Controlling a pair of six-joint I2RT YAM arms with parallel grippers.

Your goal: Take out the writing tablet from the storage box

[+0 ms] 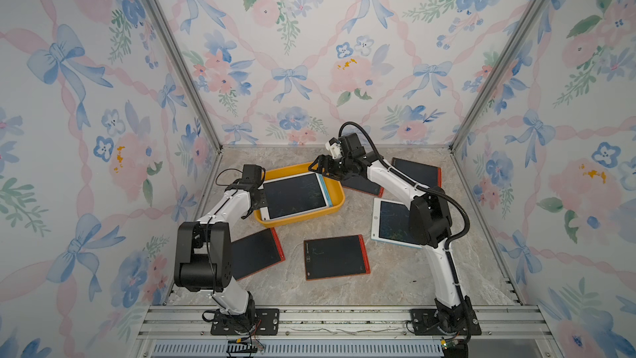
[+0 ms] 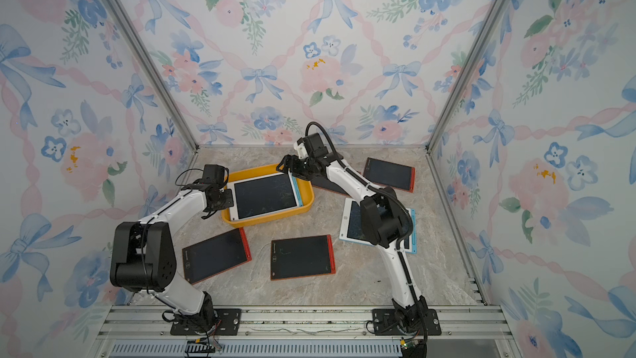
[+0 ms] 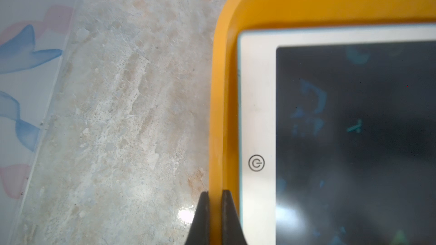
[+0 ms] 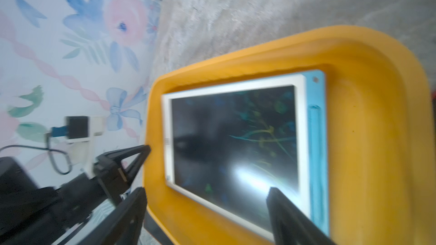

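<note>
The yellow storage box (image 1: 299, 219) lies on the table's left rear part, with a white-framed writing tablet (image 1: 294, 195) inside it. A light-blue strip (image 4: 316, 154) runs along the tablet's right end. At the box's left side, my left gripper is shut on the box's rim (image 3: 219, 109), which passes between its fingertips. The tablet's white edge is just right of those fingers, apart from them. My right gripper hangs open near the box's back right part, above the tablet, holding nothing. Its arm covers part of the box's back right corner.
More tablets lie around: a red-edged one (image 1: 257, 254) front left, another (image 1: 336, 257) in front of the box, a white one (image 1: 391, 222) partly under the right arm, and dark ones (image 1: 416, 172) back right. Bare table (image 1: 291, 238) separates the box from the tablet in front of it, while the front left tablet's back corner reaches the box's front edge.
</note>
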